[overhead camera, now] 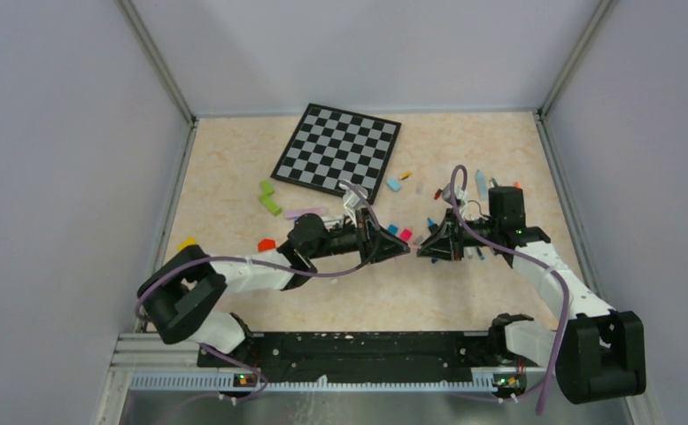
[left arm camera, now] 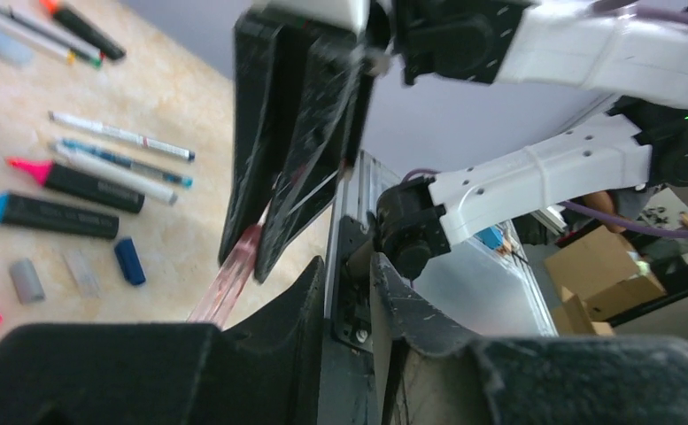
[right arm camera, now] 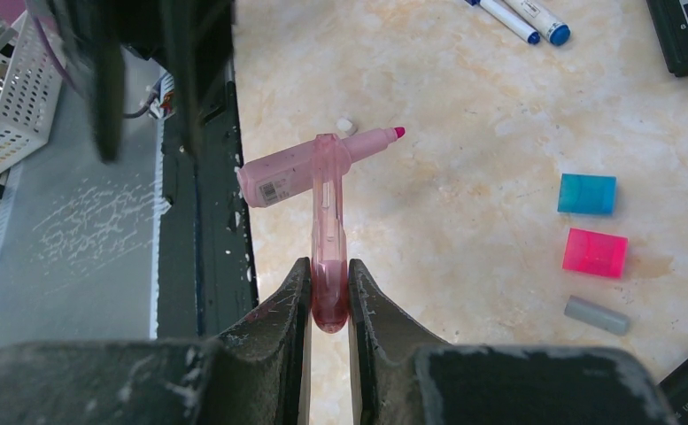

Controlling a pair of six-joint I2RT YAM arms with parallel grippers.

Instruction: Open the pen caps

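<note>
In the right wrist view, my right gripper is shut on a clear pink tube [right arm camera: 328, 230]. Across the tube's far end sits a pink marker [right arm camera: 291, 171] with its bright pink tip [right arm camera: 399, 132] bare; how the two are joined I cannot tell. My left gripper is part open and shows nothing between its fingers. Its blurred fingers [right arm camera: 181, 71] hang at the upper left of the right wrist view, apart from the marker. Seen from above, the left gripper [overhead camera: 405, 250] and the right gripper [overhead camera: 421, 253] nearly meet over the table.
Below lie a blue cap [right arm camera: 586, 194], a bright pink cap [right arm camera: 595, 253] and a grey cap [right arm camera: 597, 315]. Uncapped black-bodied markers [left arm camera: 61, 215] and thin pens [left arm camera: 123, 135] lie at the right. A chessboard [overhead camera: 338, 150] fills the back middle; the table front is clear.
</note>
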